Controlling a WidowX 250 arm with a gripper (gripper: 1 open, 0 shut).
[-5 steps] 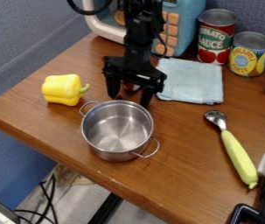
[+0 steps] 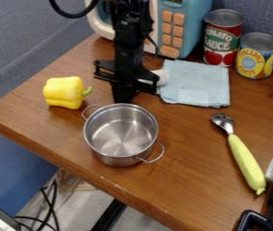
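My black gripper (image 2: pixel 125 85) hangs low over the wooden table (image 2: pixel 67 130), just behind a steel pot (image 2: pixel 121 132) with two wire handles; whether it is open or shut, or holds anything, is hard to make out against the dark body. A yellow bell pepper (image 2: pixel 63 91) lies to its left. A folded light blue cloth (image 2: pixel 196 83) lies to its right, behind the pot.
A tomato sauce can (image 2: pixel 221 41), a yellow can (image 2: pixel 258 56) and a toy oven (image 2: pixel 182 18) stand at the back. A yellow-handled scoop (image 2: pixel 246 162) lies on the right. The front-left of the table is clear.
My gripper has shifted a little to the left over the last second. The pot, pepper and cloth look unchanged.
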